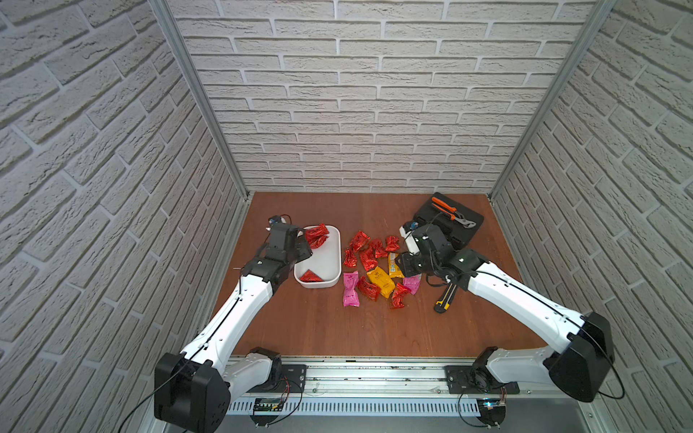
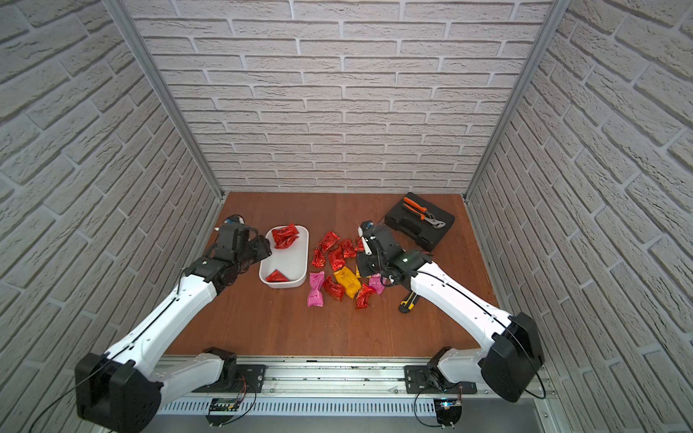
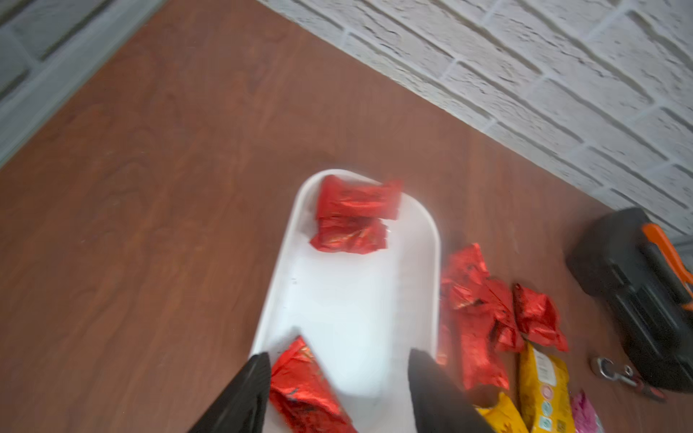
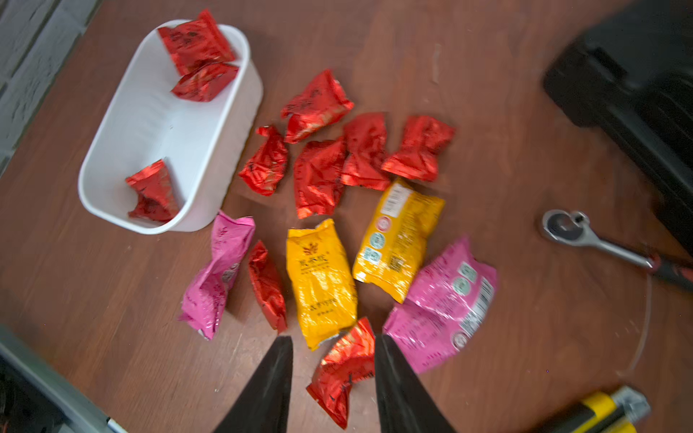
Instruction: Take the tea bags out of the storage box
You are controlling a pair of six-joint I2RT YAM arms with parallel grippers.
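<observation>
The white storage box (image 1: 317,263) holds red tea bags: a folded pair (image 3: 346,231) at its far end and one red bag (image 3: 310,393) at its near end. My left gripper is above the box's near part, its fingers apart with nothing visibly held; the wrist view is blurred. My right gripper stands open above the loose red, yellow and pink bags on the table, right of the box, with nothing held.
A black case (image 1: 451,234) with orange pliers (image 1: 444,205) lies at the back right. A ratchet (image 4: 606,241) and a yellow knife (image 4: 592,411) lie at the right. The table left of the box is clear.
</observation>
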